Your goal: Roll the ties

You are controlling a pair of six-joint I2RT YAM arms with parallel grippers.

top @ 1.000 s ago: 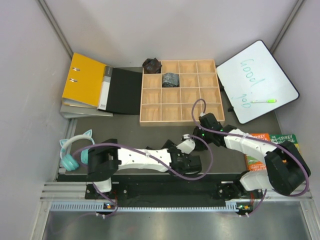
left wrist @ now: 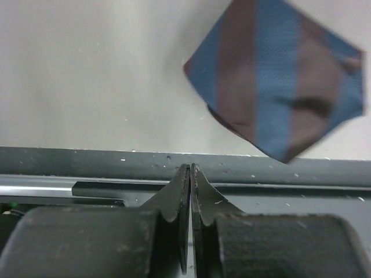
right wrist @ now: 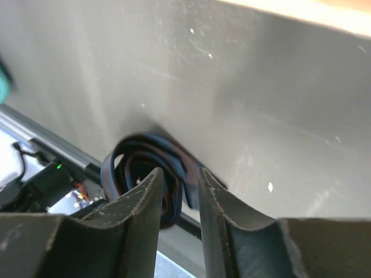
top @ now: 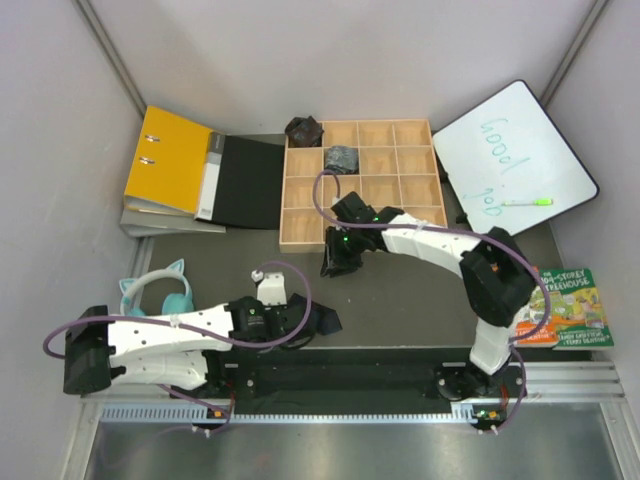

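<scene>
A blue and brown striped tie lies on the table, loosely coiled on edge with its end trailing out; the coiled tie [right wrist: 152, 145] shows in the right wrist view. In the left wrist view its striped face [left wrist: 277, 75] is at the upper right. My left gripper is shut with nothing visible between its fingers, apart from the tie and over the table's front edge. My right gripper is open and empty, above and beyond the coil. From the top, the left arm partly covers the tie [top: 325, 318].
The wooden compartment box [top: 300, 228] stands behind, holding a dark roll [top: 303, 131] at its back left corner and a grey one [top: 341, 160]. Headphones [top: 178, 302] lie at left, binders [top: 165, 160] behind them. A whiteboard [top: 515, 165] and books [top: 575, 310] occupy the right.
The left arm has swung left, uncovering part of the tie. My right gripper has moved left, to the front of the box, and its arm has bent further over the table.
</scene>
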